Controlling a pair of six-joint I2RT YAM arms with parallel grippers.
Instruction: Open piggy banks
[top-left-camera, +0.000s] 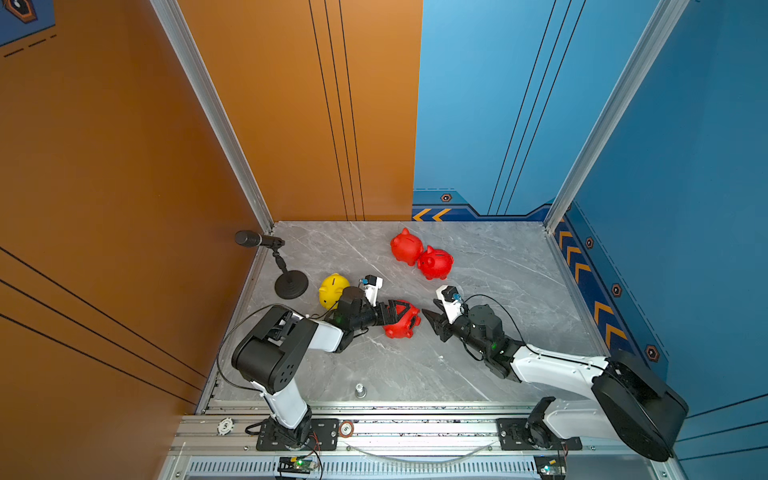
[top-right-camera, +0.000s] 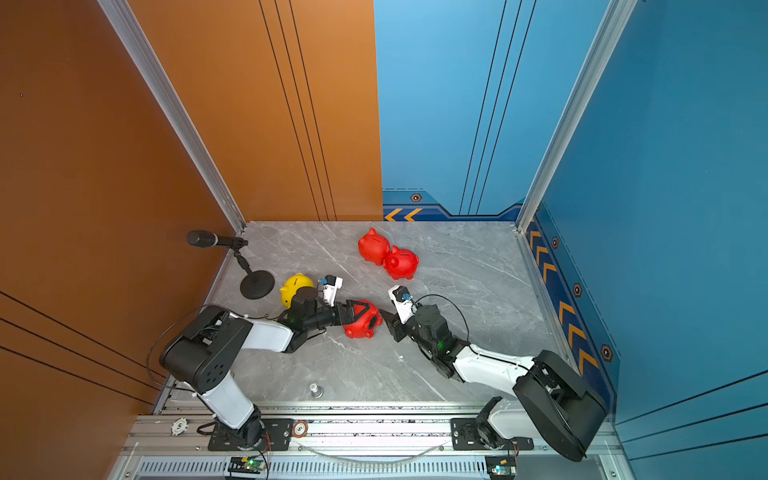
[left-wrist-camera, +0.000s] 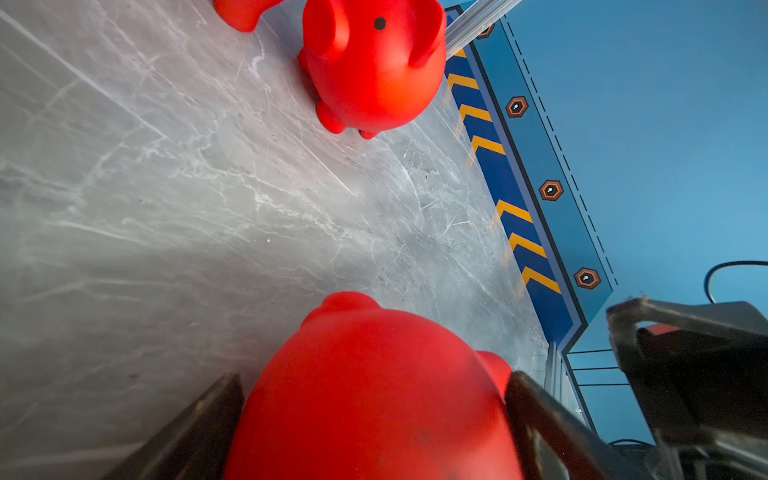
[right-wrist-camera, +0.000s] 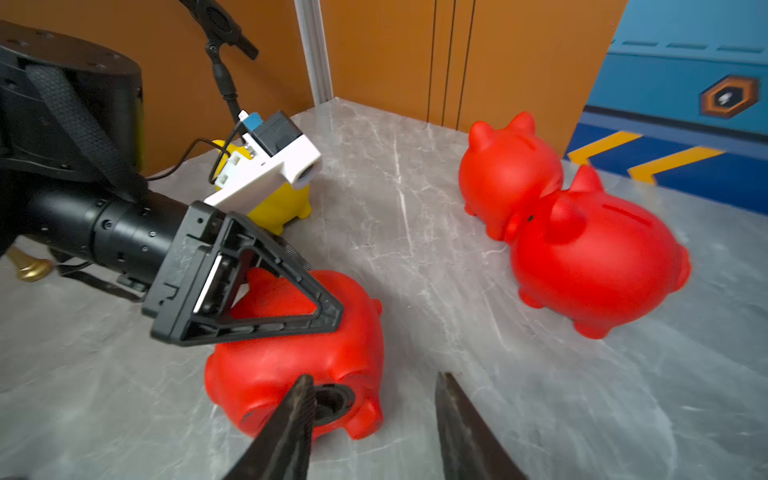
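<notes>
A red piggy bank (top-left-camera: 406, 328) (right-wrist-camera: 292, 356) lies on its side, a dark round hole (right-wrist-camera: 333, 402) in its underside facing my right gripper. My left gripper straddles its rounded body, open, a finger each side. My right gripper stands open just right of it, its fingertips pointing at the hole, nothing between them. Two more red piggy banks (top-left-camera: 406, 246) (top-left-camera: 436, 264) stand upright side by side behind. A yellow piggy bank (top-left-camera: 332, 288) is partly behind my left arm.
A black microphone on a stand (top-left-camera: 291, 282) is at the back left. A small metal cylinder (top-left-camera: 360, 389) stands near the front edge. The table (top-left-camera: 512, 288) is clear at the back right.
</notes>
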